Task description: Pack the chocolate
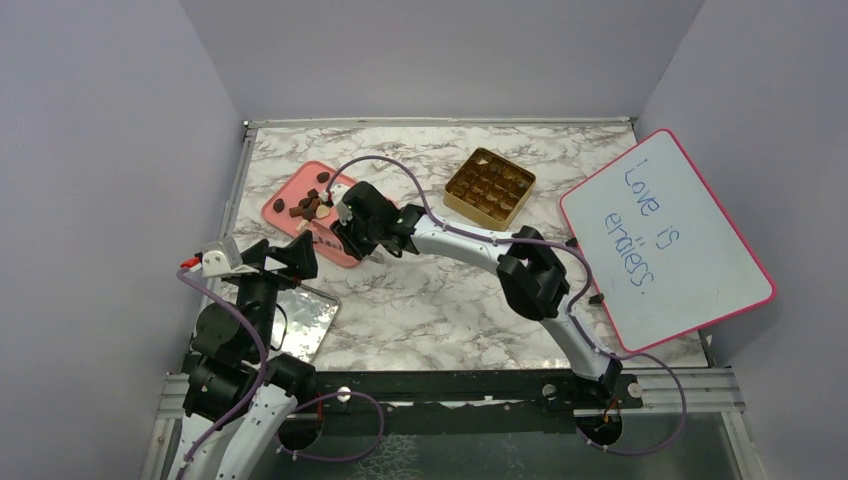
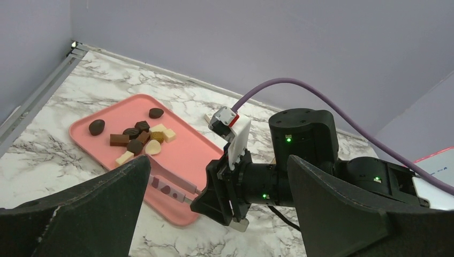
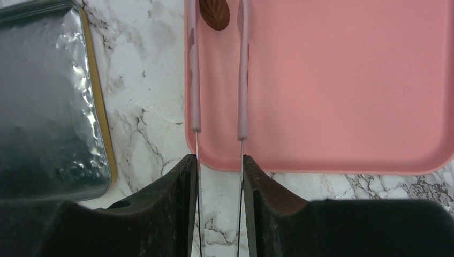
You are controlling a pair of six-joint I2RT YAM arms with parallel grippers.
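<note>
A pink tray [image 1: 345, 253] at the back left carries several chocolates, among them a dark one [image 2: 97, 127], brown bars [image 2: 119, 140] and pale pieces [image 2: 169, 135]. My right gripper is shut on tongs with thin metal arms and pink tips [image 3: 243, 101]. The spread tips reach over the tray, and a dark brown chocolate [image 3: 215, 13] shows between them; whether they touch it, I cannot tell. The gold compartment box [image 1: 490, 188] stands at the back middle with chocolates in it. By the tray's front left, my left gripper is open and empty.
A shiny silver, gold-rimmed lid or tray [image 3: 98, 96] lies in front of the pink tray, partly under the left arm. On the right leans a whiteboard [image 1: 665, 240] with handwriting. The marble table [image 1: 440, 320] is bare in the front middle.
</note>
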